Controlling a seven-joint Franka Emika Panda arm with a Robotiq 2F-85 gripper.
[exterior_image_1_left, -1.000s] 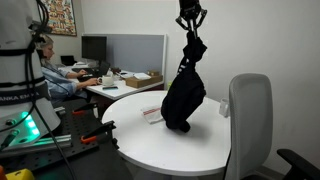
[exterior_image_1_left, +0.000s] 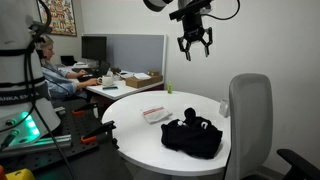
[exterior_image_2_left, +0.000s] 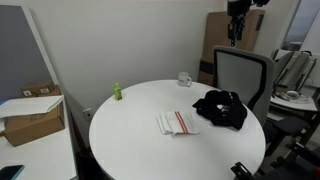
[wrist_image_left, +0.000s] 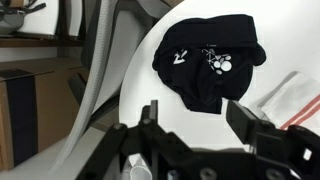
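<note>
A black cloth (exterior_image_1_left: 193, 136) with white print lies crumpled on the round white table (exterior_image_1_left: 150, 158), near the grey chair. From above, the wrist view shows the cloth (wrist_image_left: 210, 62) bunched, its white marks facing up. High over it hangs my gripper (exterior_image_1_left: 196, 52), fingers apart and clear of the cloth. In the wrist view the fingers (wrist_image_left: 150, 112) stand apart at the lower edge, with nothing between them. A folded white towel with red stripes (exterior_image_2_left: 178, 123) rests beside the black cloth.
A white mug (exterior_image_2_left: 184, 78) and a green bottle (exterior_image_2_left: 117, 91) stand toward the table's far side. The grey chair back (exterior_image_1_left: 251, 120) rises close to the table edge. The table's left part is bare. A person sits at a desk in the background.
The black cloth hung from my gripper with its lower end on the table. Now it has been let go and lies in a heap; the gripper remains high up.
</note>
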